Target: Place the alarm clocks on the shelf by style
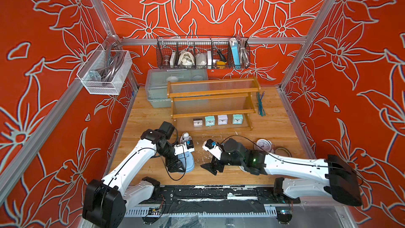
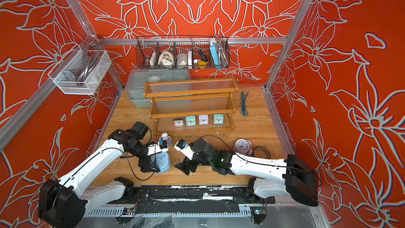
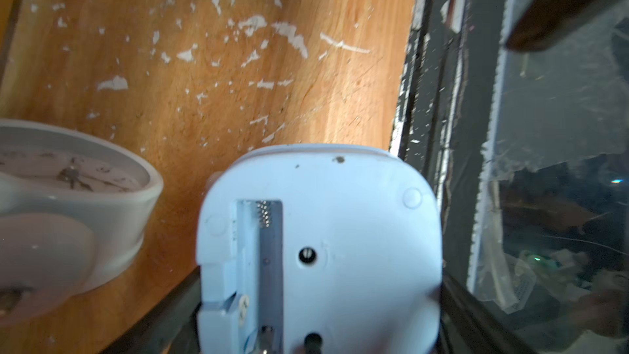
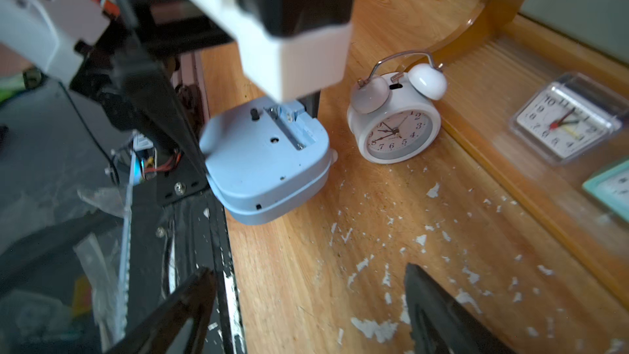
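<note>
The wooden shelf (image 1: 213, 114) holds several small square clocks (image 1: 209, 120) on its bottom tier: white, mint and lilac. My left gripper is open, with a light blue clock (image 3: 321, 242) between its fingers, back up with battery slot showing. A white twin-bell clock (image 4: 399, 118) stands behind it, nearer the shelf. My right gripper (image 1: 208, 166) is open and empty to the right, above bare table. Another white bell clock (image 2: 242, 146) is at the right, partly beside the arm.
A translucent bin (image 1: 156, 88) stands behind the shelf, cables (image 1: 260, 103) to its right. Wire baskets (image 1: 202, 59) hang on the walls. The front centre of the table is mostly clear.
</note>
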